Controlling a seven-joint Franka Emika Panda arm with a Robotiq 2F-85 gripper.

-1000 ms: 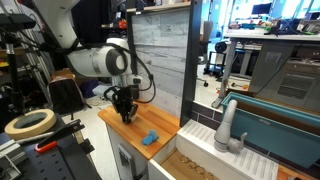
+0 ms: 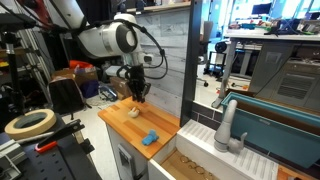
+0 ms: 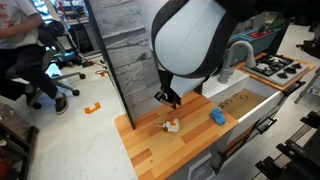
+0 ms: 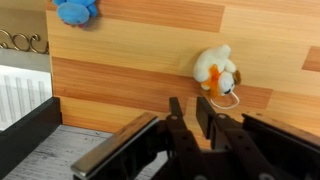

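A small white plush toy [image 4: 214, 72] with orange and dark patches and a thin pale string lies on the wooden counter. In the wrist view it sits ahead and to the right of my gripper, clear of the fingers. A narrow gap separates the fingertips, and nothing shows between them. Exterior view 2 has the gripper [image 3: 172, 103] above the same toy [image 3: 171, 126], with space below it. A blue plush toy [image 3: 217, 117] rests farther along the counter, apart from the white one.
Beside the wooden counter [image 2: 158, 123] is an open white drawer [image 2: 205, 158]. A grey faucet [image 2: 228, 125] stands beyond the blue toy, near a blue sink [image 2: 265, 135]. A grey plank wall [image 2: 170, 55] rises behind the counter. Bare wood surrounds both toys.
My gripper has risen from low over the white toy to well above it. The toy, hidden behind the gripper a second ago, now shows on the counter. The blue toy has stayed put.
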